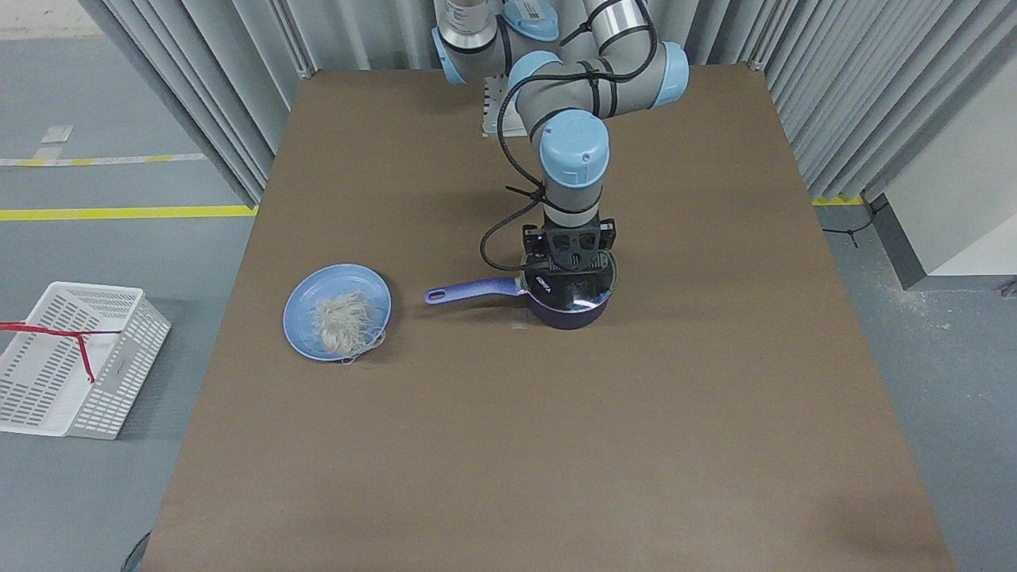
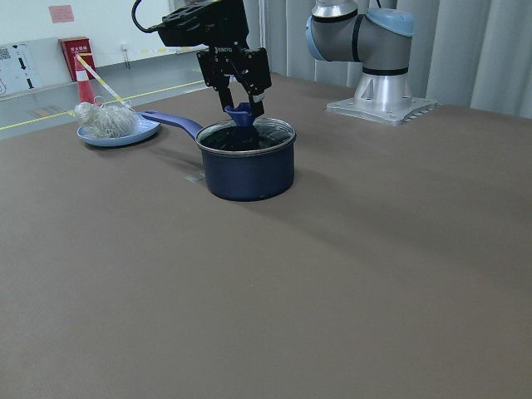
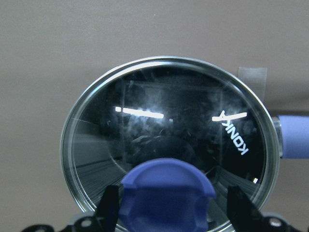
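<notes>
A dark blue saucepan [image 2: 248,179] with a lilac handle [image 1: 472,290] stands on the brown table [image 1: 553,429], covered by a glass lid [image 3: 159,121] with a blue knob [image 3: 165,193]. My gripper [image 2: 241,104] is low over the lid, its two fingers open on either side of the knob; whether they touch it I cannot tell. In the front view the gripper hides the knob.
A blue plate [image 1: 305,334] with white noodle-like strands [image 1: 345,322] lies left of the pan. A white crate [image 1: 114,400] is on the floor to the left. The table's front and right are clear.
</notes>
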